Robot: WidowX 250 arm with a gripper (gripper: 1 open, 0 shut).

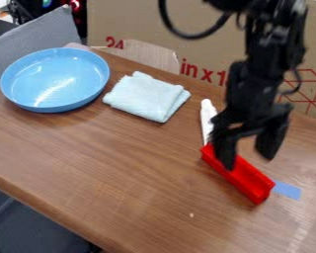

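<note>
The black gripper (247, 140) is blurred and hangs open just above a red bar-shaped object (239, 178) lying diagonally on the wooden table (115, 188) at the right. Whether its fingers touch the red object cannot be told. A white elongated item (207, 121) lies behind the red one, partly hidden by the gripper. A flat blue piece (286, 190) lies at the red object's front right end.
A blue bowl (52, 77) sits at the back left, with a folded white cloth (145, 97) to its right. Cardboard (161, 30) stands along the back. The front and middle of the table are clear.
</note>
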